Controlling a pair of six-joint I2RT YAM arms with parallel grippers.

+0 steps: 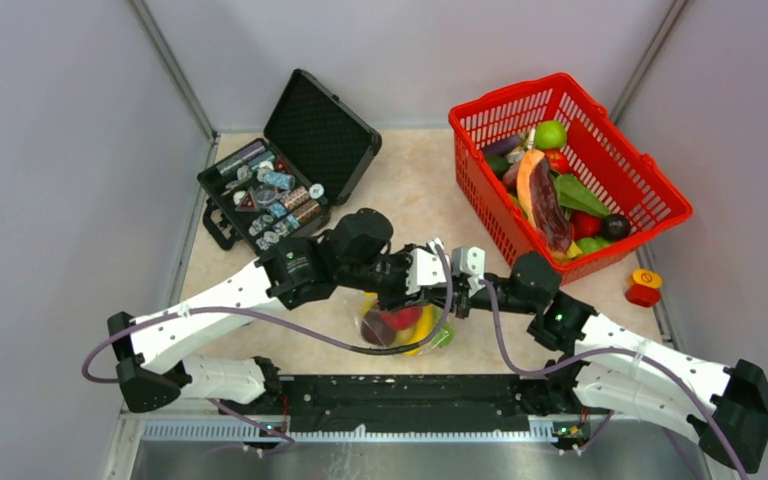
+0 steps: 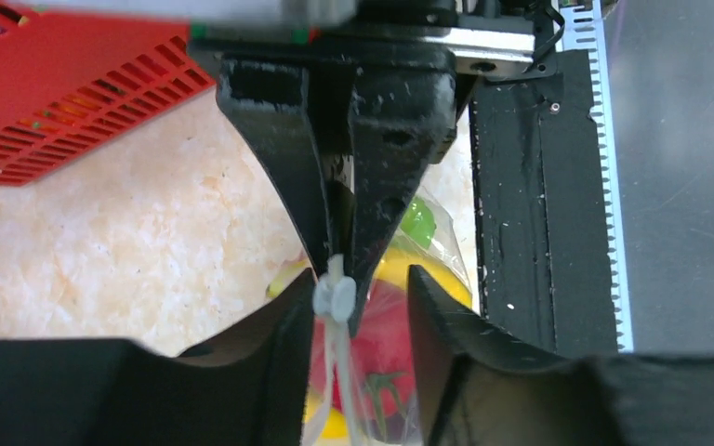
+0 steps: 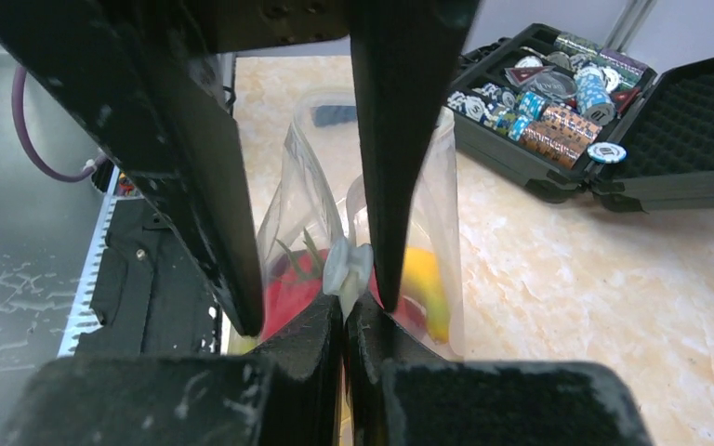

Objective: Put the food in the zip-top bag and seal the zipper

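Note:
A clear zip bag (image 3: 442, 186) holding red, yellow, green and dark food (image 1: 400, 320) sits near the table's front edge under both wrists. In the right wrist view, its thin top edge is pinched just beside the small white zipper slider (image 3: 348, 265) in my right gripper, which is shut. My left gripper is part open around that slider, as seen in the left wrist view; whether its fingers touch it is unclear. The two grippers face each other closely.
A red basket (image 1: 480, 190) of produce stands back right, with small red and orange blocks (image 1: 644, 290) beside it. An open black case (image 1: 320, 140) of chips lies back left. Bare table shows between case and basket.

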